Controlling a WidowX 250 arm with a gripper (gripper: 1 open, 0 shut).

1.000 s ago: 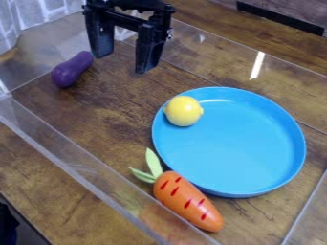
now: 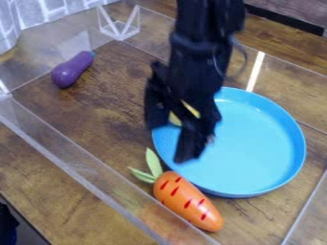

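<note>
My dark gripper [image 2: 179, 117] is blurred in the middle of the camera view, over the left part of a blue round plate [image 2: 250, 163]. It stands open, its fingers pointing down around the spot of a yellow round object, of which only a sliver shows behind it. Whether it touches that object I cannot tell. An orange toy carrot [image 2: 188, 199] with green leaves lies in front of the plate.
A purple eggplant [image 2: 71, 70] lies at the upper left on the wooden surface [image 2: 71, 134]. Clear plastic edges run along the left and lower left. The wood left of the plate is clear.
My gripper has moved down and toward the front from the upper middle, onto the plate's left side, now covering most of the yellow object.
</note>
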